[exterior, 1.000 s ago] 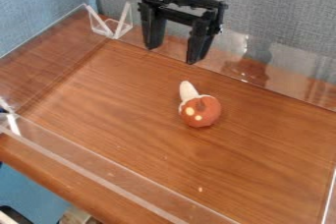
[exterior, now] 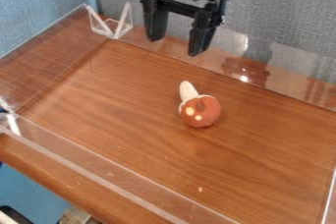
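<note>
My black gripper (exterior: pixel 178 31) hangs open near the back wall at the top centre, high in the view, with nothing between its two widely spaced fingers. Below it and slightly right, a small orange-red round toy (exterior: pixel 202 112) with yellow spots and a white elongated part lies on the wooden floor of the enclosure (exterior: pixel 118 120).
A white wire-like rack (exterior: pixel 110 27) stands in the back left corner. Clear plastic walls edge the wooden surface along the back, front and right. The wood around the toy is clear. Some small dark and white items sit at the left edge and lower left corner.
My gripper has shifted slightly to the right and upward over the last second. The toy has not moved.
</note>
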